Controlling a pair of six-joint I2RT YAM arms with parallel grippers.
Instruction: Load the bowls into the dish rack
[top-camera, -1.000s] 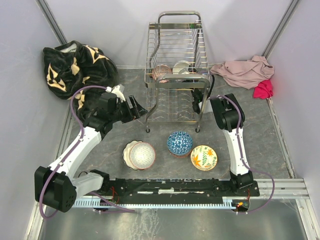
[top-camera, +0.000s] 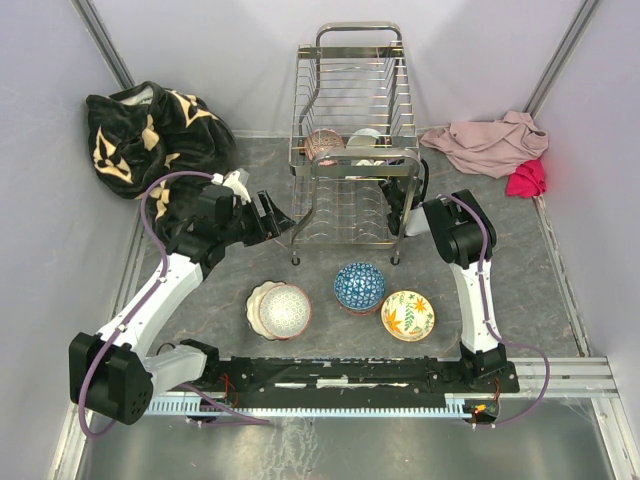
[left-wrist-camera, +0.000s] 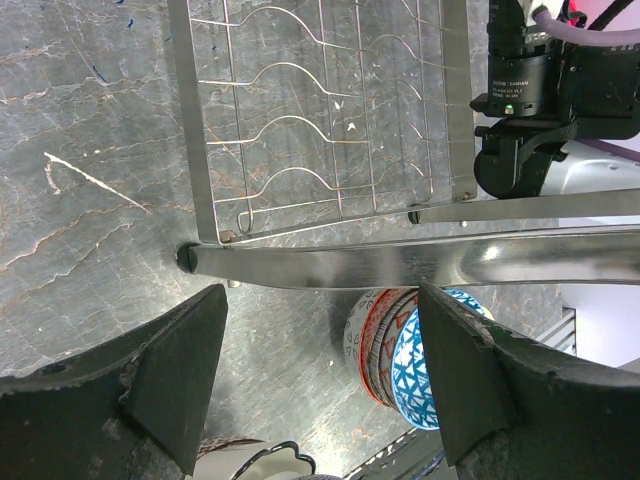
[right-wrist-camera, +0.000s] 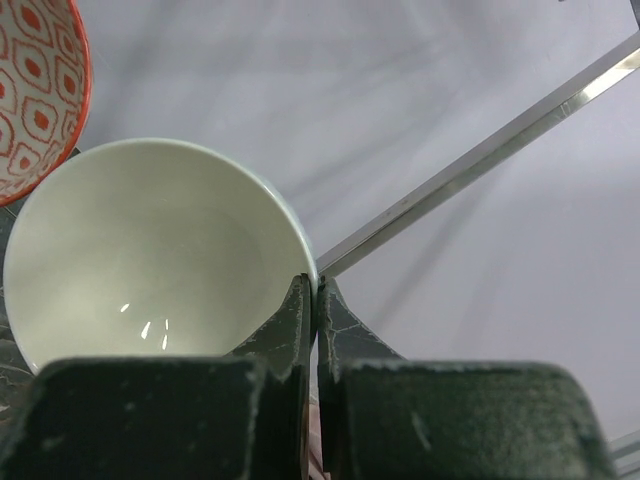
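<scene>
The dish rack (top-camera: 354, 60) holds a red patterned bowl (right-wrist-camera: 35, 95) and a white bowl (right-wrist-camera: 150, 245) on its lower tier. My right gripper is shut at the white bowl's rim; whether the rim is between its fingertips I cannot tell. From above it is largely hidden by the rack. My left gripper stands open left of the rack's frame, nothing between its fingers. In front of the rack are a stack with a blue bowl (top-camera: 358, 285) on top, cream bowls (top-camera: 285, 311) and a flowered bowl (top-camera: 407, 316).
A dark fleece (top-camera: 140, 135) lies back left, pink cloth (top-camera: 485, 145) and red cloth (top-camera: 526, 180) back right. Walls close in on both sides and behind. Bare floor shows right of the right arm.
The left arm and the bowls on the floor look unchanged.
</scene>
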